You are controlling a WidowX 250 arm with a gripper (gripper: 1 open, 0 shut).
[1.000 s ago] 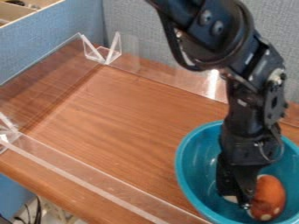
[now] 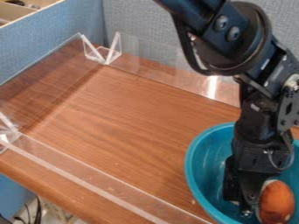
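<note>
At the right of the view a teal bowl (image 2: pixel 201 163) stands on the wooden surface. My black gripper (image 2: pixel 247 194) reaches down inside it, its fingertips low and partly hidden. An orange rounded object (image 2: pixel 275 203) lies in the bowl just right of the fingers. Whether anything is between the fingers cannot be made out.
Clear acrylic edging with clear corner brackets (image 2: pixel 100 51) borders the wooden surface (image 2: pixel 122 118), whose middle and left are bare. Grey padded walls stand behind, and a light wooden box sits at the top left.
The bowl, the gripper in it and the orange object have shifted slightly to the right over the last second.
</note>
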